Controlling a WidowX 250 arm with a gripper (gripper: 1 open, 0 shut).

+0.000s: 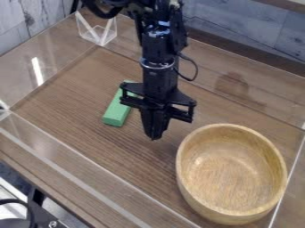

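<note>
The black robot arm reaches down from the top of the view, its gripper [156,114] low over the middle of the wooden tray. Whether its fingers are open or shut is hard to tell. A green block [117,112] lies on the wood just left of the gripper, partly behind it. A beige round bowl [230,175] stands at the lower right.
The tray's wooden floor [71,125] is clear to the left and in front of the gripper. Walls border the space at the back. Cables show at the bottom left corner.
</note>
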